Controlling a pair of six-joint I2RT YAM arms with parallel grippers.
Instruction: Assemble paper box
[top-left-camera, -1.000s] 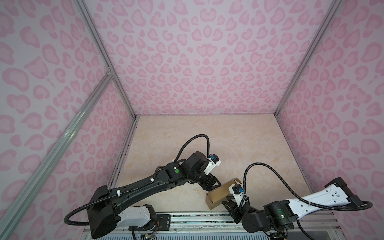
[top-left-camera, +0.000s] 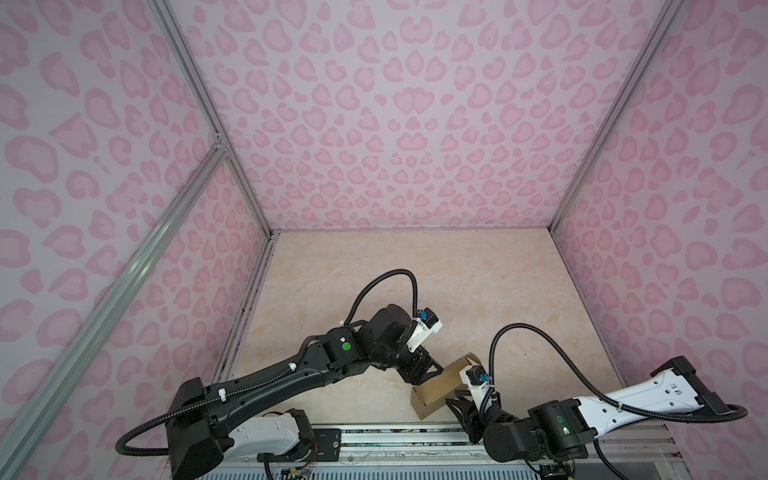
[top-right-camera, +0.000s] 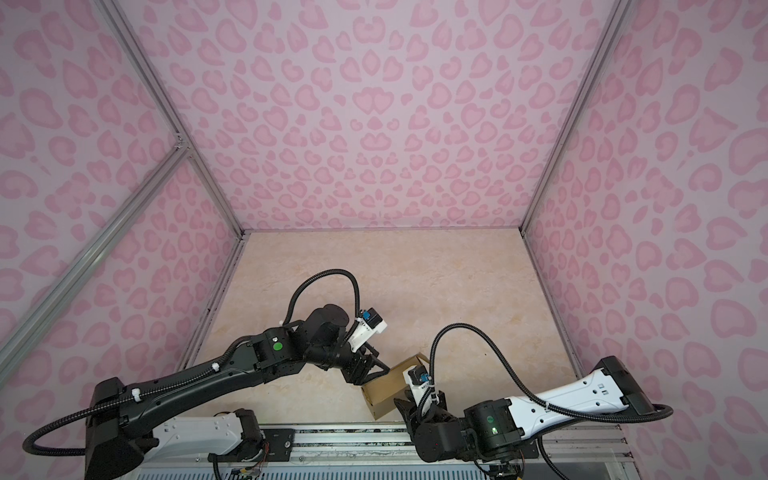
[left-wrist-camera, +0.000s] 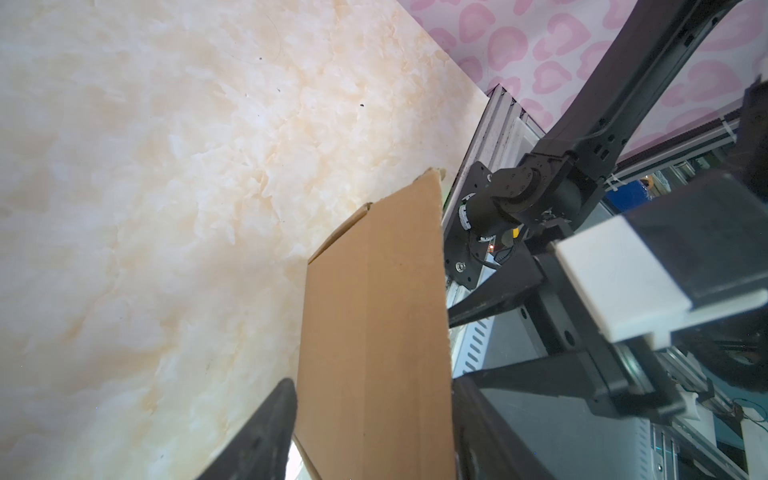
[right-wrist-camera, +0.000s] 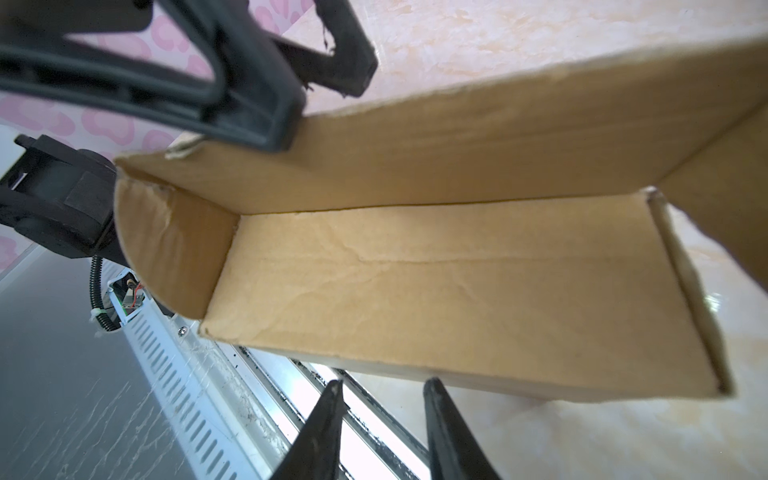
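Note:
An open brown cardboard box (top-left-camera: 438, 389) lies at the table's front edge, between the grippers. My left gripper (top-left-camera: 425, 369) is just above and left of it. In the left wrist view the box's outer side (left-wrist-camera: 376, 304) reaches down between the blurred fingers. My right gripper (top-right-camera: 412, 408) is low at the box's near side; in the right wrist view its fingers (right-wrist-camera: 444, 440) stand apart below the box's interior (right-wrist-camera: 448, 280), with no cardboard seen gripped. An end flap (right-wrist-camera: 172, 240) stands up.
The cream table (top-left-camera: 416, 272) is clear behind and beside the box. The metal front rail (top-left-camera: 376, 440) runs just below the box, and patterned walls enclose three sides.
Both arms have shifted only slightly, the left gripper a little upward and the right one a little to the back and right. The box looks almost unchanged.

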